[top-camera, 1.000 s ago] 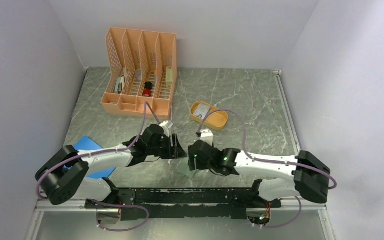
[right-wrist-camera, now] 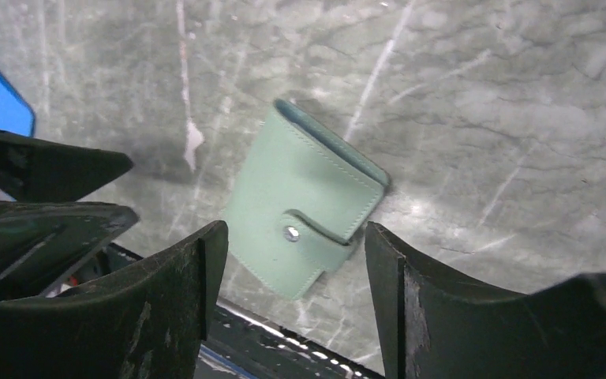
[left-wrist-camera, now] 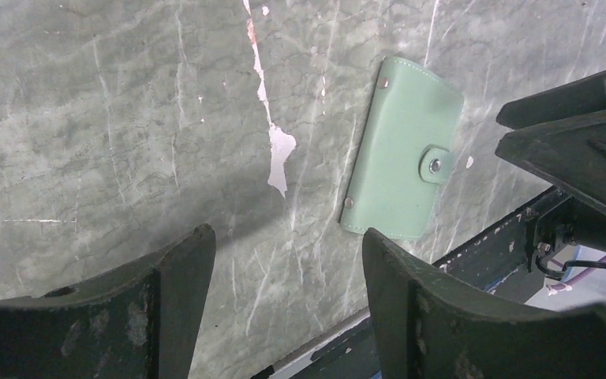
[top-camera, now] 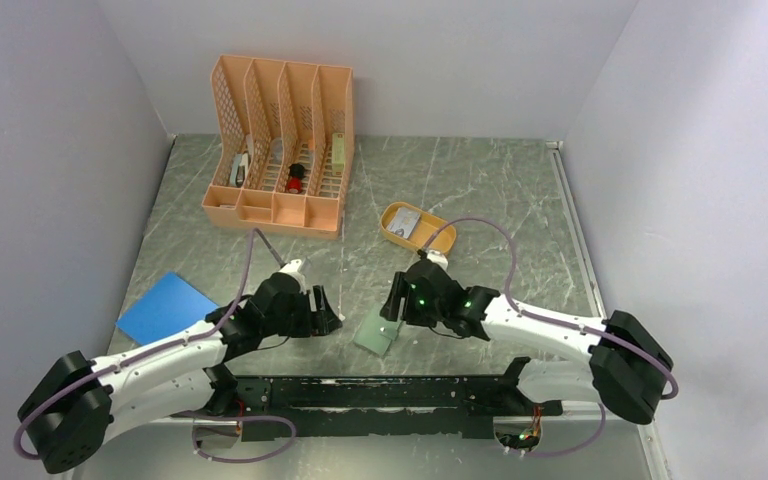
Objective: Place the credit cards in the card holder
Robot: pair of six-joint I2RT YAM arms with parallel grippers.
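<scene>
A pale green card holder with a snap tab lies flat on the table between my two grippers. Its snap flap faces up in the right wrist view, where the holder shows a gap along its upper right edge. The left wrist view has the holder right of centre, beyond my left fingers. My left gripper is open with nothing between its fingers, off to the holder's left. Open as well, my right gripper is over the holder without gripping it. No loose credit card shows clearly.
An orange divided rack holding small items stands at the back left. A yellow-orange tray with a whitish flat item inside sits behind my right arm. A blue sheet lies at left. The table's back right is clear.
My left gripper has drawn back to the left, away from the holder. The right gripper has shifted slightly right. The holder lies more in the open between them.
</scene>
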